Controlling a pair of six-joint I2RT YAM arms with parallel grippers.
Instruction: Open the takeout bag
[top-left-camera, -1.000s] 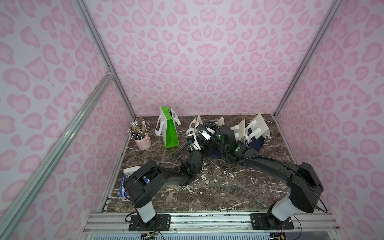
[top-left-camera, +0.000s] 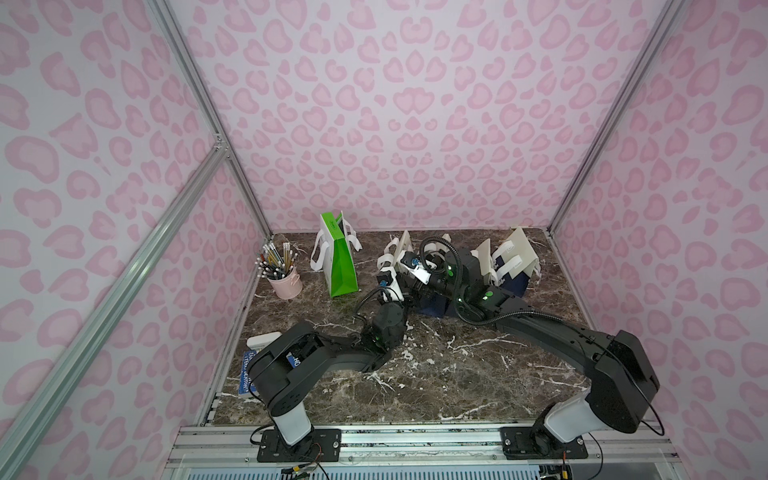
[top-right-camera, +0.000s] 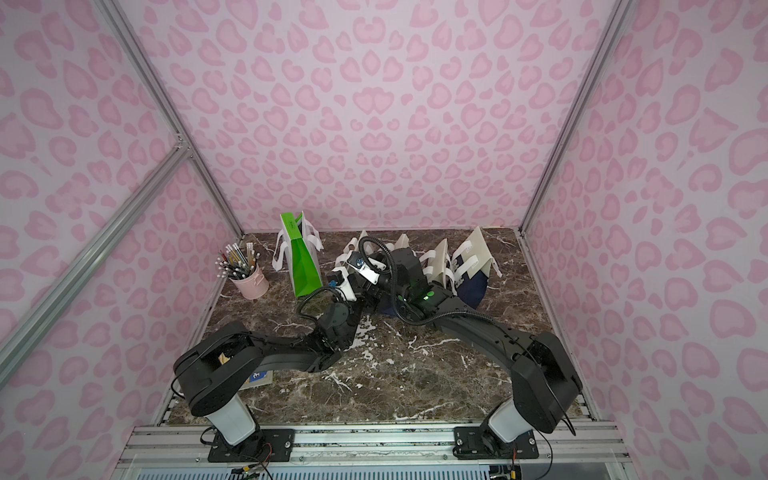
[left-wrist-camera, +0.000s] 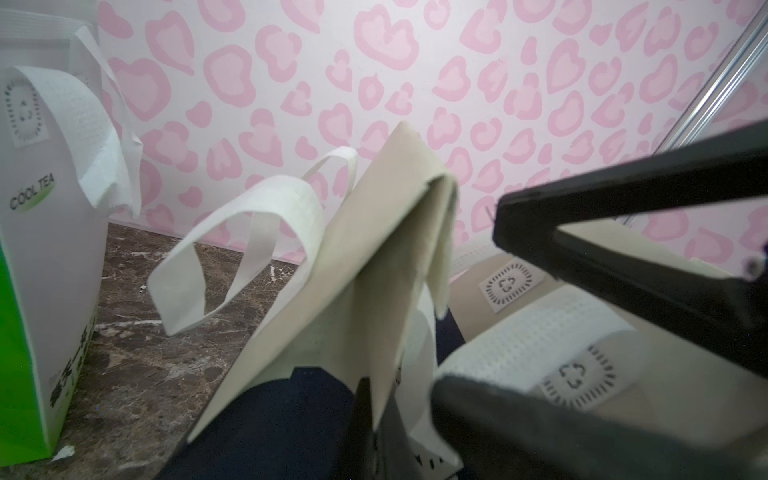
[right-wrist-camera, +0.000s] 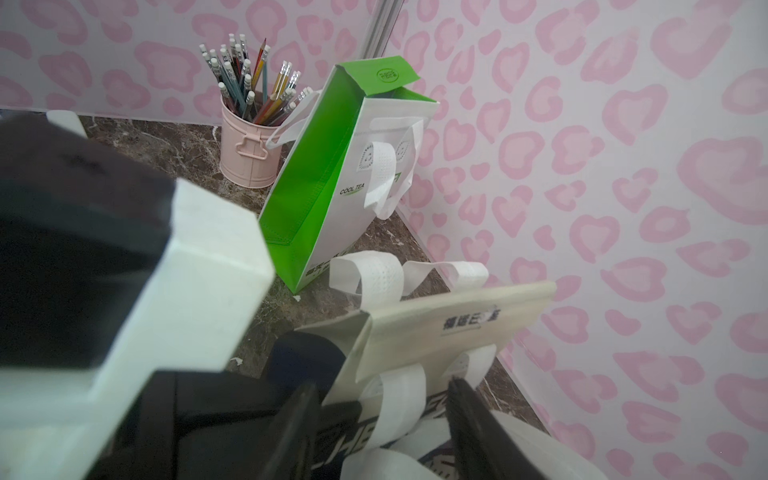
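The takeout bag (left-wrist-camera: 344, 304), beige above and navy below with white handles, stands tilted at the table's middle. In the left wrist view my left gripper is shut on its thin side edge, low in the frame. The right wrist view shows the bag's printed beige panel (right-wrist-camera: 456, 328) and a white handle (right-wrist-camera: 400, 400) between or behind the fingers of my right gripper, which stand apart. Black fingers (left-wrist-camera: 608, 188) of the right gripper cross the left wrist view. From above, both arms hide most of the bag.
A green and white bag (top-left-camera: 339, 256) and a pink pencil bucket (top-left-camera: 285, 284) stand left. More beige and navy bags (top-left-camera: 516, 260) stand right, one close beside the takeout bag. The table's front (top-left-camera: 448, 384) is clear between the arms.
Over the second, the right gripper has moved slightly right. The left gripper and the bag's top have shifted slightly right. The green bag has stayed put.
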